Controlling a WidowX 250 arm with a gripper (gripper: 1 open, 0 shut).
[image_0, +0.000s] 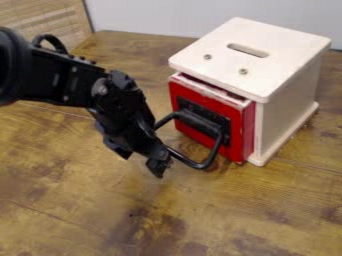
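Note:
A white wooden box (285, 95) with a slotted top stands at the right, its red front door (238, 133) facing left. A black bar handle (201, 163) sticks out from the door. The black gripper (155, 160) hangs low just left of the handle, close to it; whether it touches the handle or has anything between its fingers I cannot tell.
The wooden table (80, 210) is clear in front and to the left. A light wooden board (40, 20) stands at the back left.

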